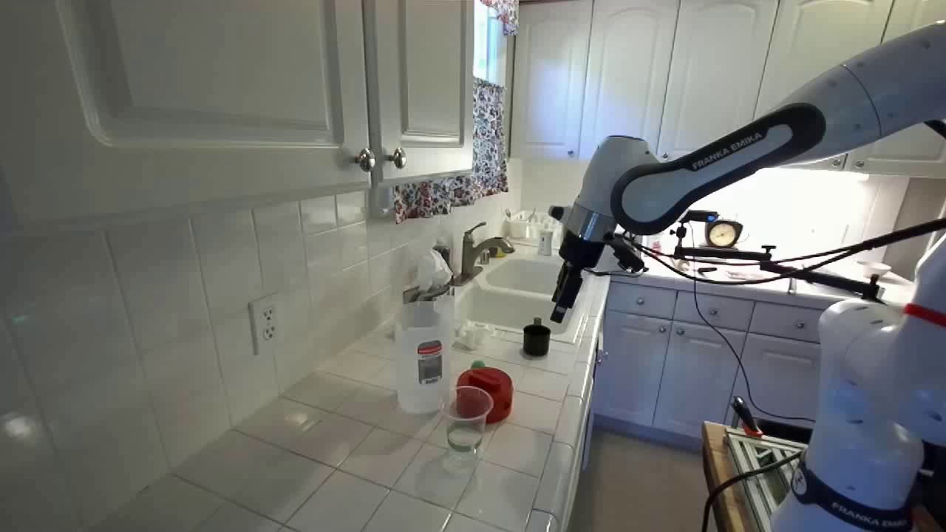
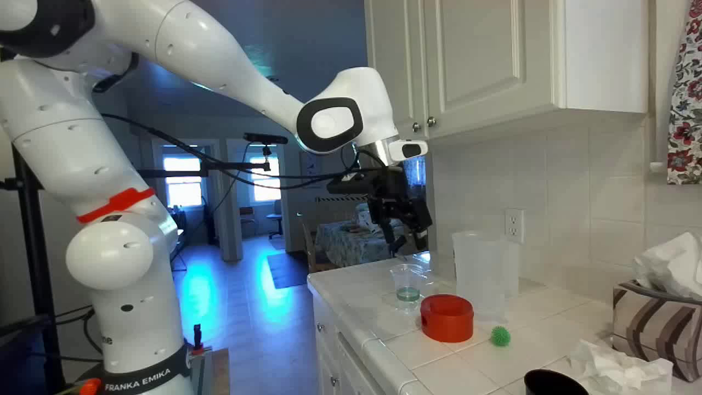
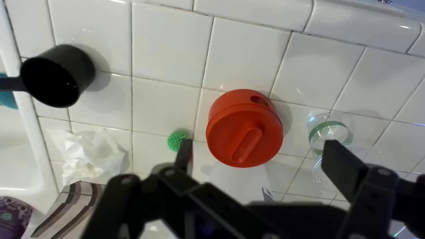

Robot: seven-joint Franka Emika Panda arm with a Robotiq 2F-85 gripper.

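Observation:
My gripper is open above the counter, its two fingers wide apart with nothing between them. Below it in the wrist view stands a red round container (image 3: pixel 243 131) with a ridged lid. A small green spiky ball (image 3: pixel 177 139) lies beside the container, close to one finger in that view. On the other side is a clear plastic cup (image 3: pixel 330 133) with a green band, partly covered by the other finger. A black cup with a handle (image 3: pixel 59 75) rests near the sink edge. Crumpled white tissue (image 3: pixel 89 155) lies between it and a striped tissue box (image 3: pixel 69 211).
A tall translucent jug (image 1: pixel 421 359) stands behind the red container, near the tiled wall. The sink (image 1: pixel 510 306) with its faucet (image 1: pixel 479 253) lies beyond the black cup. Cabinets (image 2: pixel 487 59) hang over the counter. The near counter tiles (image 1: pixel 381 483) are bare.

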